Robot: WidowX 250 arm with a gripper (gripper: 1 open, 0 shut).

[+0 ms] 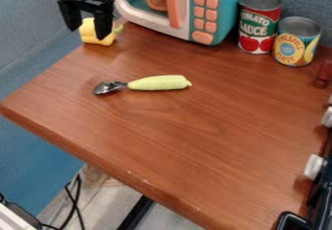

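The black gripper (87, 20) is at the top left, beside the toy microwave (182, 6), with a yellow object (97, 35) just below and behind it at the table's back left corner. Whether its fingers are open or closed on anything is hard to tell. A spoon with a pale yellow-green handle (158, 82) lies on the middle left of the wooden table.
A tomato sauce can (258, 25) and a yellow-labelled can (296, 42) stand at the back right, near a small red object (324, 74). A black appliance with white knobs (315, 200) lines the right edge. The table's front half is clear.
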